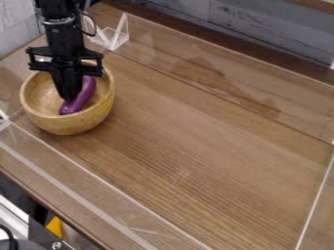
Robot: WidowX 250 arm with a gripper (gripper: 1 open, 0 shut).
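A wooden bowl point(89, 122) sits at the left of the table. Inside it lies a long purple object point(78, 96), like an eggplant, slanting from upper right to lower left. My black gripper point(62, 76) reaches down from the top left over the bowl's back part, its tips at or just above the upper left of the purple object. I cannot tell from this view whether the fingers touch it or how far apart they are.
The wooden table point(209, 146) is bare across its middle and right. A pale wire-like stand point(112, 31) is at the back left. A grey wall runs along the top right.
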